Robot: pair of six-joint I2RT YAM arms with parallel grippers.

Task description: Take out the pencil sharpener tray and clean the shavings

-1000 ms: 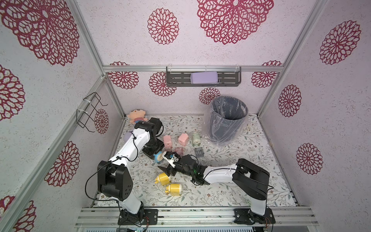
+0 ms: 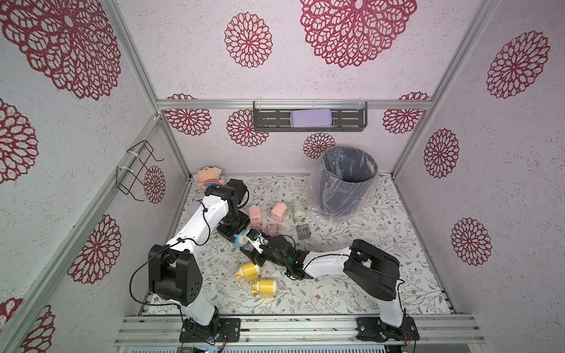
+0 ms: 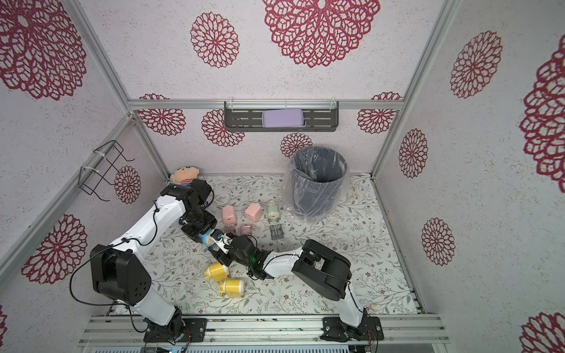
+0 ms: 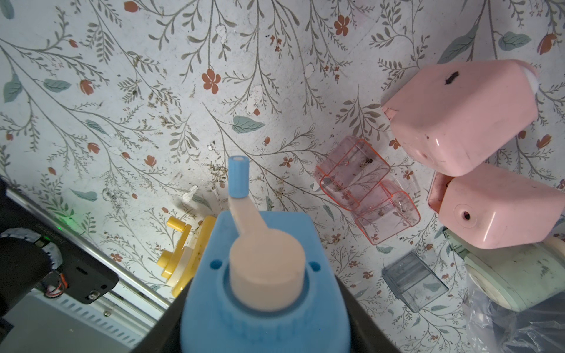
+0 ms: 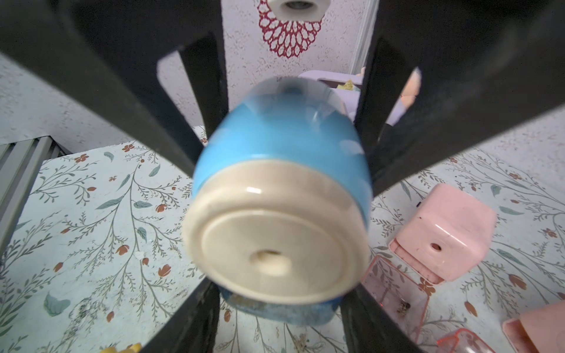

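A blue pencil sharpener (image 4: 264, 247) with a cream crank knob and a blue-tipped handle is held above the table. My left gripper (image 2: 239, 233) is shut on it; in the right wrist view the left gripper's dark fingers (image 5: 203, 82) press its sides from above. The sharpener's cream round end (image 5: 273, 250) faces the right wrist camera, with a blue lower part beneath. My right gripper is close in front, its ribbed fingers (image 5: 197, 314) spread on either side of that lower part. Whether they touch it is unclear.
Two pink sharpeners (image 4: 470, 111) and a green one (image 2: 299, 210) stand behind, near clear pink trays (image 4: 382, 203) and a clear grey tray (image 4: 414, 281). Two yellow sharpeners (image 2: 264, 287) lie in front. A lined bin (image 2: 341, 182) stands at the back right; the right side is clear.
My right arm has shifted left, bringing its gripper closer to the blue sharpener, and its fingers look less spread. The left arm and the sharpener have stayed in place.
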